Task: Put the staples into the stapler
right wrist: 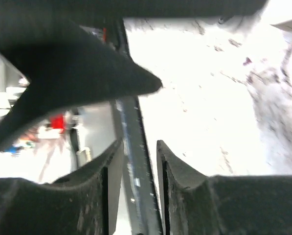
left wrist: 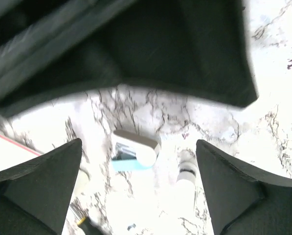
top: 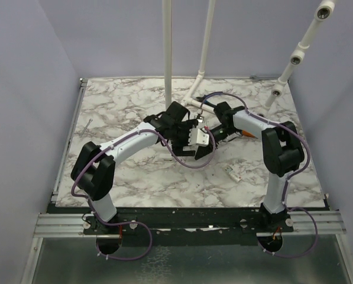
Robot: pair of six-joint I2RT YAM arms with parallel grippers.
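In the left wrist view my left gripper is open, its dark fingers (left wrist: 43, 183) wide apart. Between and beyond them, apart from both, a small grey-white item (left wrist: 136, 146) with a teal part (left wrist: 131, 164) lies on the marble table; whether it is the stapler I cannot tell. My right gripper has its fingertips (right wrist: 114, 166) a narrow gap apart, with nothing seen between them. From above, both grippers crowd together near the table's middle and hide what is under them. No staples can be made out.
A small pale item (top: 233, 173) lies on the table (top: 135, 183) front right. An orange-handled item (top: 248, 134) is partly behind the right arm, a blue-handled tool (top: 207, 96) at the back. A white capped item (left wrist: 186, 181) lies near the left gripper. The front left is clear.
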